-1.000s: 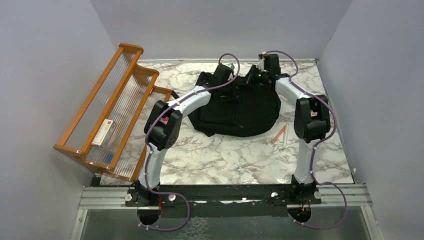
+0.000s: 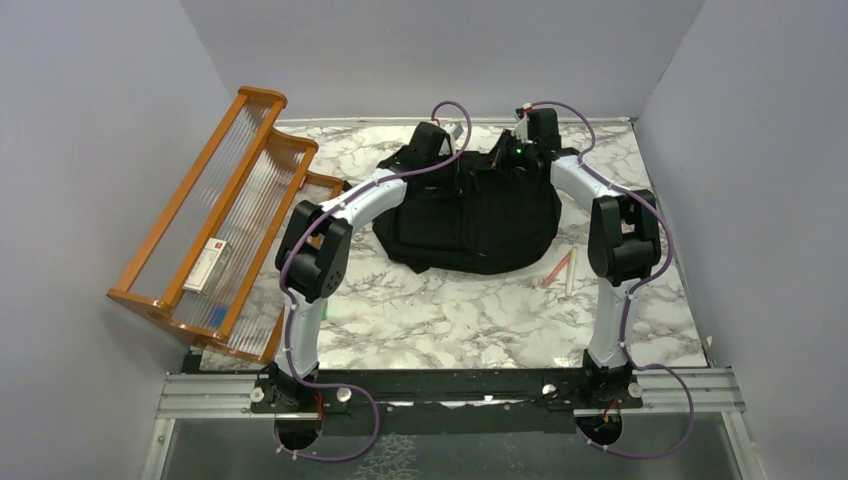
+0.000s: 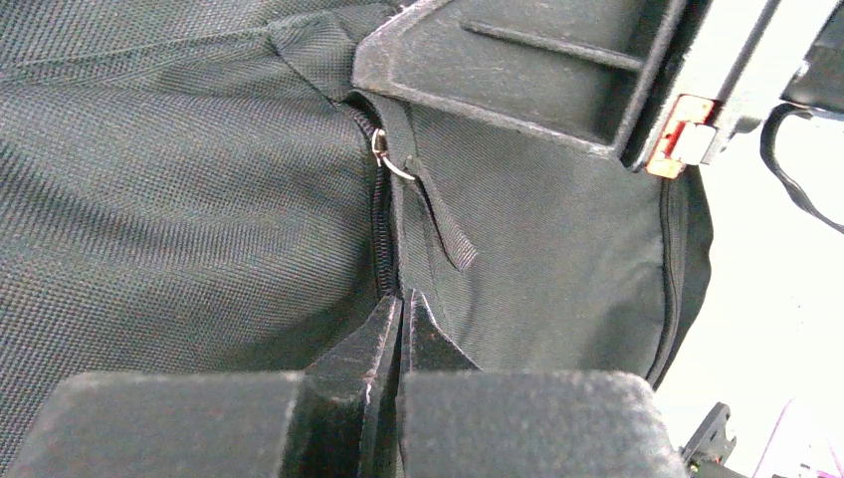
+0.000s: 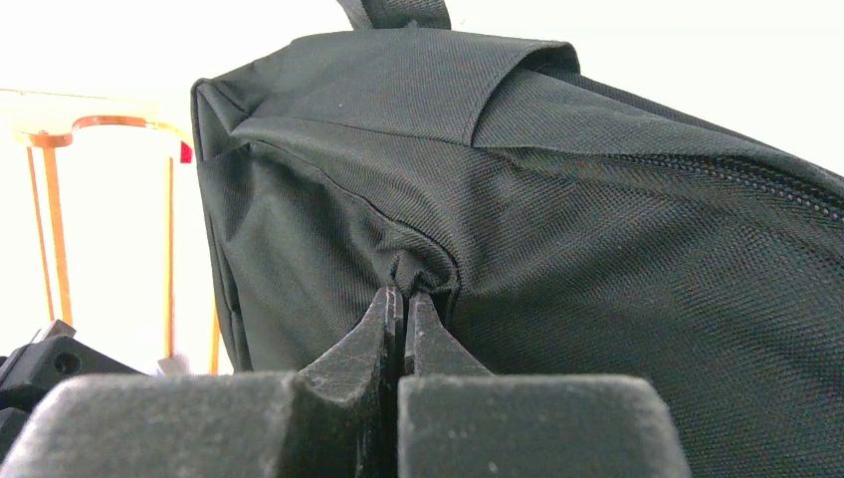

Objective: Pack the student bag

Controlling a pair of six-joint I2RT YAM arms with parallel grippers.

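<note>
A black student bag (image 2: pixel 430 230) lies on the marble-patterned table. In the left wrist view, a zipper slider (image 3: pixel 379 144) with a cloth pull tab (image 3: pixel 448 224) sits on the zipper line, some way beyond the fingertips. My left gripper is shut beside the zipper teeth, nothing showing between its fingers, and the pull tab hangs free of it. Over the bag's far right part, my right gripper is shut on the bag's cloth, which gathers into small folds at the tips. The bag's inside is hidden.
A wooden rack (image 2: pixel 245 215) with ribbed clear shelves stands on the left, holding a white box (image 2: pixel 206 265). An orange stick (image 2: pixel 557 268) and a pale stick (image 2: pixel 571 272) lie right of the bag. The table's front middle is clear.
My left arm has shifted a little to the left, its gripper moving left over the bag. The right arm has stayed in place at the bag's far edge.
</note>
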